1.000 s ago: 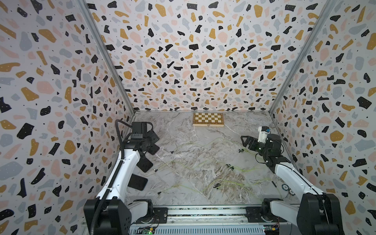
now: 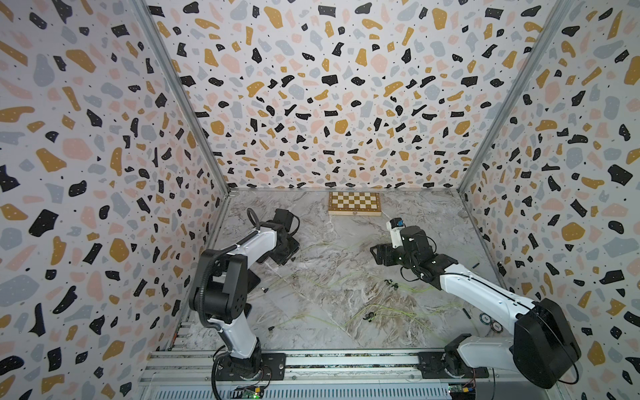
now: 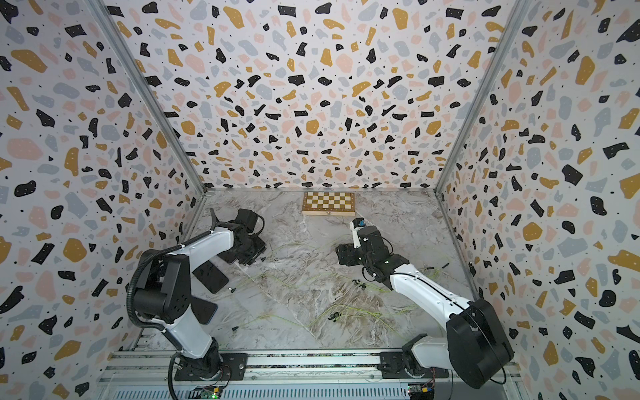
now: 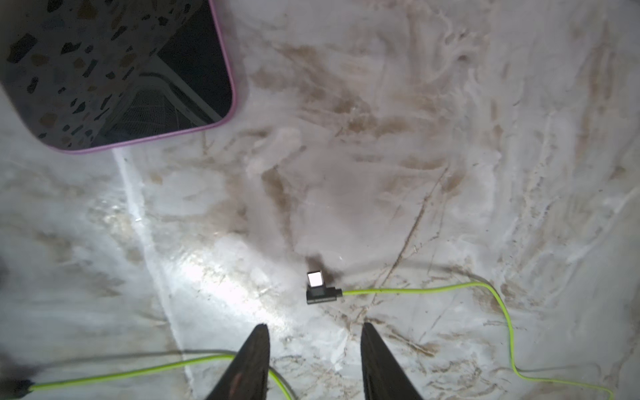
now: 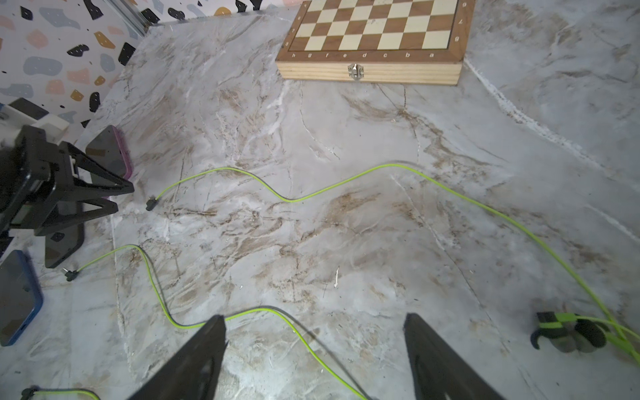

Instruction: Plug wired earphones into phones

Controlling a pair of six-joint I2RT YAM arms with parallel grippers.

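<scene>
A pink-edged phone lies at the upper left of the left wrist view, screen up. Below and right of it rests a black angled plug with a bright metal tip, on a green earphone cable. My left gripper hovers above the table just short of that plug, its fingers apart and empty. In the right wrist view a dark phone and a blue-edged phone lie at the left. My right gripper is over mid-table, fingers spread, nothing between them. Bundled earbuds lie at its right.
A chessboard box stands at the back. Other green cables cross the table, with a second plug near the phones. Small round items lie at the right front. Bare marble separates the cables.
My left arm has swung right, away from the phones and toward the nearby plug. The right arm has moved left toward the middle of the table.
</scene>
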